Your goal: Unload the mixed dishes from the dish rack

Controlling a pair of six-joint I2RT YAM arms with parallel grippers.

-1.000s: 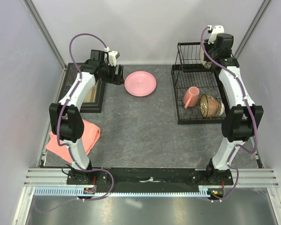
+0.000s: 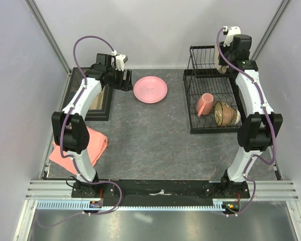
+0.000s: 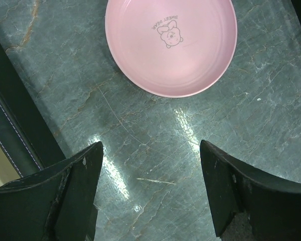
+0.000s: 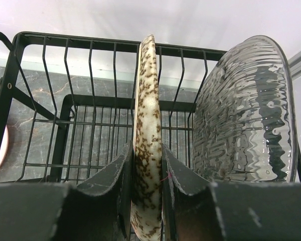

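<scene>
In the right wrist view a speckled cream-brown plate [image 4: 148,115] stands on edge in the upper tier of the black dish rack [image 4: 93,108]. My right gripper is shut on it, one finger on each face. To its right a clear ribbed glass dish [image 4: 246,115] leans in the same tier. On the lower tier, the top view has a pink mug [image 2: 205,103] lying tipped and a brown-patterned bowl [image 2: 223,114] on its side. A pink plate [image 2: 150,90] lies flat on the counter. Beside it, my left gripper [image 2: 126,80] is open and empty.
A black-framed tray [image 2: 105,108] stands at the left, under the left arm. An orange cloth [image 2: 95,145] lies at the front left. The middle of the grey counter [image 2: 150,143] is bare. White walls close in the back and sides.
Almost nothing differs in the top view. The right gripper may have shifted very slightly at the upper tier; the left arm and the dishes stay where they were.
</scene>
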